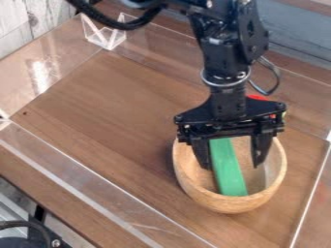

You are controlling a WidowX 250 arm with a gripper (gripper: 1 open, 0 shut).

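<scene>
A wooden bowl (233, 200) sits on the table at the lower right, holding a green block (227, 172) lying lengthwise inside it. My black gripper (230, 153) is open just above the bowl, one finger on either side of the green block's upper end. Whether the fingertips touch the block I cannot tell. A red object (260, 98) is mostly hidden behind the arm.
The wooden table (104, 126) is clear to the left of the bowl. A clear angular container (104, 29) stands at the back left. A grey wall runs along the back, and the table's edge is at the lower left.
</scene>
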